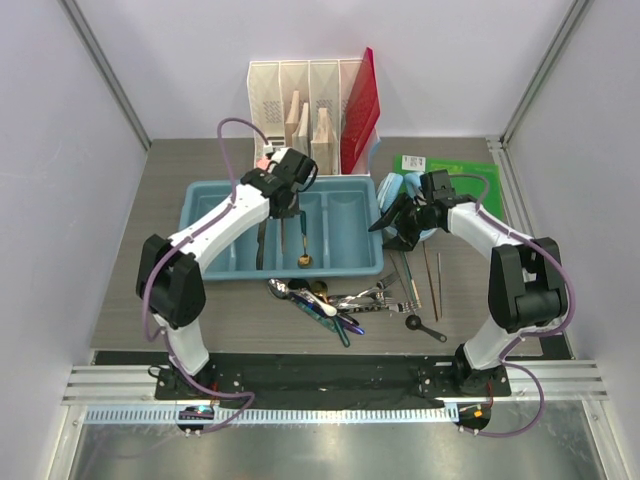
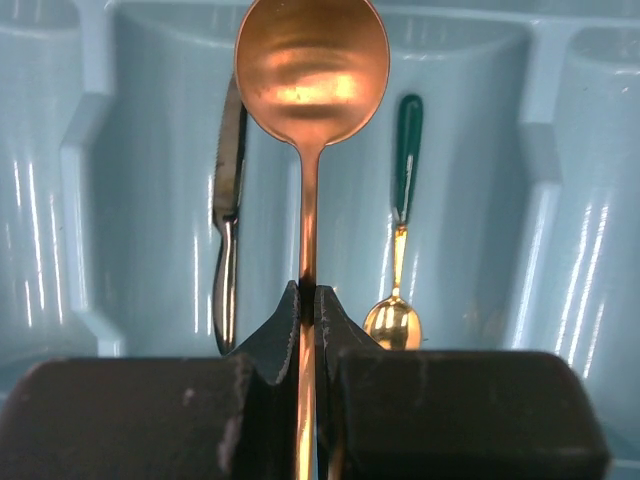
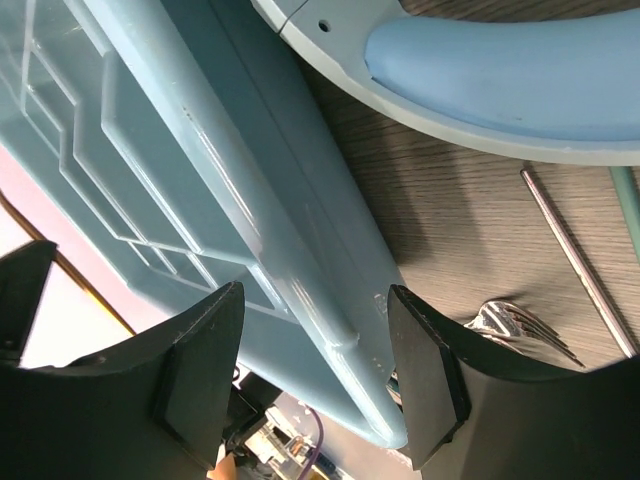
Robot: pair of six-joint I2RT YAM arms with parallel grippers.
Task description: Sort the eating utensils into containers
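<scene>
Above the blue compartment tray [image 1: 345,272], my left gripper is shut on the thin handle of a copper spoon [image 2: 313,70]. Its round bowl extends past the fingertips, over a compartment. In that compartment lie a dark knife [image 2: 229,180] and a small gold spoon with a green handle [image 2: 407,160], one on each side of the held spoon. From the top view, my left arm hides the copper bowl. My right gripper stands open at the tray's right end, its fingertips apart with the tray's edge [image 3: 265,235] seen between them.
Loose utensils [image 1: 325,305] pile up in front of the tray, with forks [image 1: 375,300] and a black measuring spoon [image 1: 426,328] to their right. Chopsticks [image 1: 430,280] lie near the right arm. Behind the tray stands a white rack [image 1: 265,95] with a red panel [image 1: 362,115].
</scene>
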